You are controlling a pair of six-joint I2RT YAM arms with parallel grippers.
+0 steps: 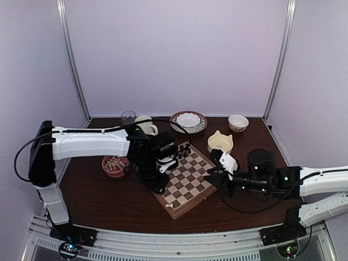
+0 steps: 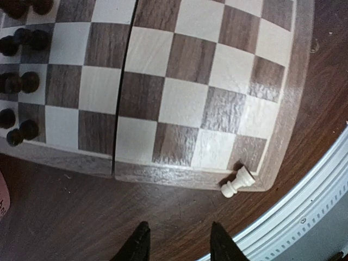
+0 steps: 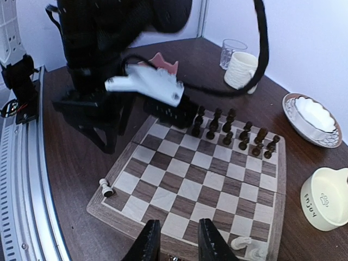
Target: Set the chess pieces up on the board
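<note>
The chessboard has rows of dark pieces standing at its far end. A white pawn lies on its side at the near-left corner, on the border. My left gripper hangs above that side of the board, fingers apart and empty, with the pawn ahead of it in the left wrist view. Two white pieces are at the board's right near corner. My right gripper is open and empty beside that side. A pink bowl of white pieces is partly behind my left arm.
A cream cat bowl is right of the board. A plate, white bowl, mug and glass stand along the back. Bare table lies at front left.
</note>
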